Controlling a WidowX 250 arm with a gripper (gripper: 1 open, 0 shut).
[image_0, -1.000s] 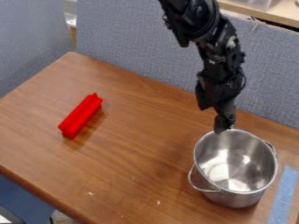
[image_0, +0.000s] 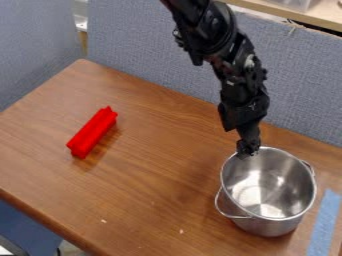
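A black robot arm reaches down from the top centre, its gripper (image_0: 247, 148) low at the back rim of a steel pot (image_0: 267, 200) on the right side of the wooden table. Whether the fingers are open or shut, or touch the rim, is hard to tell. A red block (image_0: 92, 131) lies on the left half of the table, well away from the gripper.
Grey padded panels (image_0: 140, 75) border the table behind and at the left. A blue strip (image_0: 322, 225) lies at the right edge beside the pot. The middle and front left of the table are clear.
The arm and gripper have shifted slightly to the left over the last second. The pot and red block appear unmoved.
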